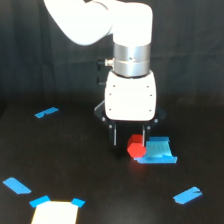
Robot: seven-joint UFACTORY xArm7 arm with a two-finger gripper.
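Observation:
A small red object (136,147) lies on the black table, in front of the left part of a blue taped patch (158,148) and overlapping it in view. The white gripper (130,134) comes down from above with its dark fingers spread apart. The red object shows low between the fingertips, nearer the right one. A dark gap separates it from the left finger. How far the fingers are from it in depth, I cannot tell.
Strips of blue tape mark the table at the left (17,186), far left (46,112) and front right (187,195). A pale yellow box (55,213) stands at the front left edge, with blue tape behind it. Most of the table's left and middle is bare.

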